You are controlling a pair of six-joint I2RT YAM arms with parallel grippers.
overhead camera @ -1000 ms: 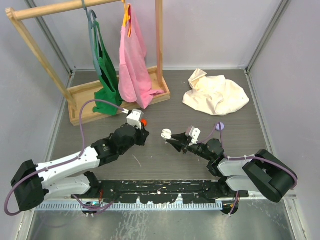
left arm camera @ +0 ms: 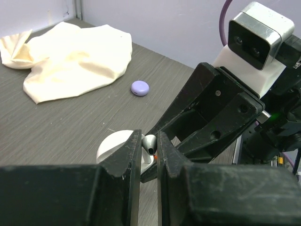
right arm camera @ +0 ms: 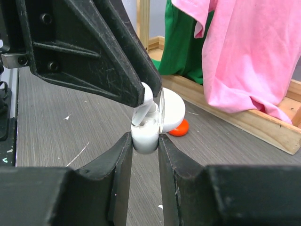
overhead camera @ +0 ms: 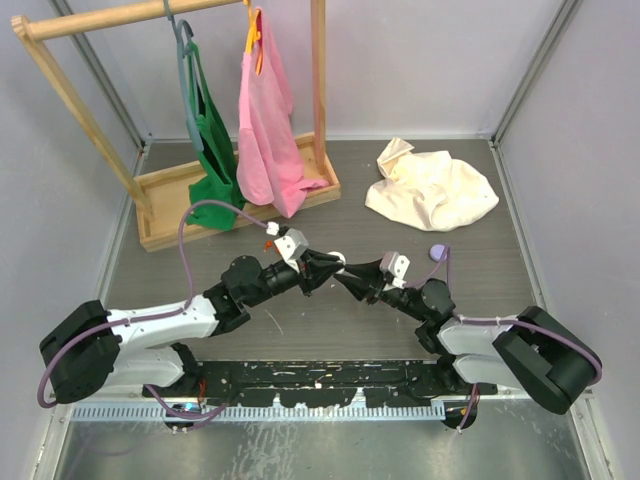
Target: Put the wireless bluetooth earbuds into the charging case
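Observation:
Over the middle of the table the two grippers meet at the white charging case. My right gripper is shut on the case (right arm camera: 146,132), whose lid (right arm camera: 173,110) stands open. My left gripper is shut on a white earbud (left arm camera: 149,143), seen end-on between its fingertips. In the right wrist view the earbud (right arm camera: 147,93) points down with its stem at the case opening, right up against it. Whether the stem sits inside a slot cannot be told. From above, the left gripper (overhead camera: 338,262) covers most of the case.
A cream cloth (overhead camera: 432,188) lies at the back right, with a small purple round object (overhead camera: 438,252) in front of it. An orange object (right arm camera: 180,127) rests near the wooden rack (overhead camera: 160,208), where green and pink cloths hang. The front table is clear.
My left gripper has swung right from near the orange object to the case, turning on the way. The right gripper has kept the case nearly still.

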